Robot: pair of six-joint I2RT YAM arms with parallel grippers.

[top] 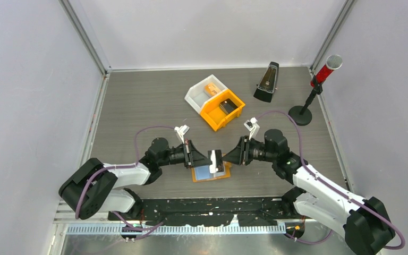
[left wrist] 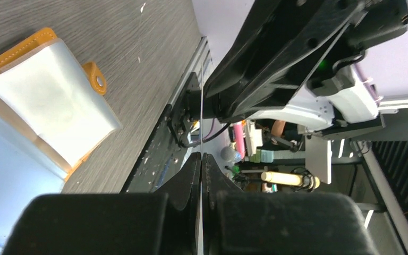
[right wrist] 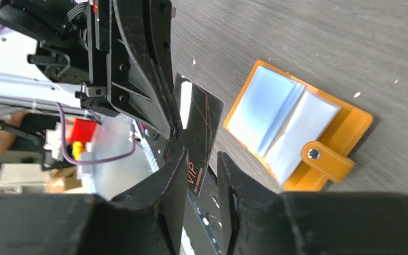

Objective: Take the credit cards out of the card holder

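Observation:
The orange card holder lies open on the table, with pale translucent sleeves and a snap strap. Above it, a black card marked VIP is held up off the table. My left gripper is shut on this card, which appears edge-on as a thin line between its fingers in the left wrist view. On the card's other side is my right gripper, its fingers apart. In the right wrist view the card's lower end shows through that gap, with no visible grip on it.
Behind the arms stand a white bin with an orange item and a yellow bin with a dark item. A metronome and a microphone on a stand are at the back right. Much of the table is bare.

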